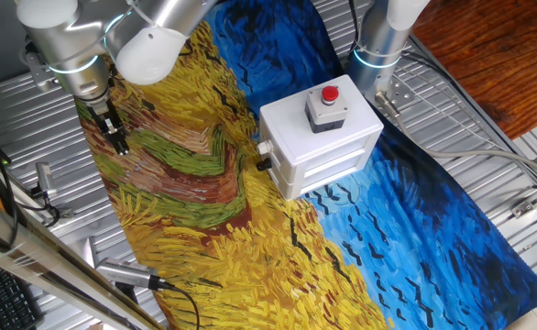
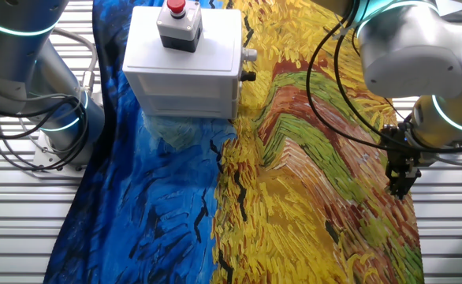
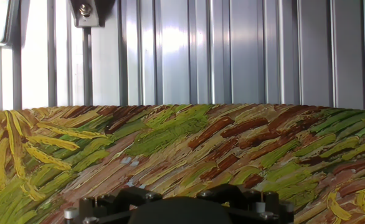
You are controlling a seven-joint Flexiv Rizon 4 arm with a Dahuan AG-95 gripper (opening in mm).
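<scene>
My gripper (image 1: 115,137) hangs at the left edge of the painted cloth (image 1: 278,266), over its brown and green part, in exterior view 1. In exterior view 2 the same dark gripper (image 2: 402,175) is at the right, partly crossed by black cables. Dark finger linkages (image 3: 123,202) show at the bottom of the wrist view, on both sides of a black body. The fingertips are not clear, so the state of the fingers cannot be told. Nothing held is visible. No loose small object shows on the cloth near the gripper.
A white box (image 1: 319,137) stands on the cloth, with a red-button switch (image 1: 327,106) on top. My own arm's base (image 1: 376,57) is behind it. A metal cylindrical device (image 1: 126,273) with a cable lies at the lower left. The cloth's yellow part is clear.
</scene>
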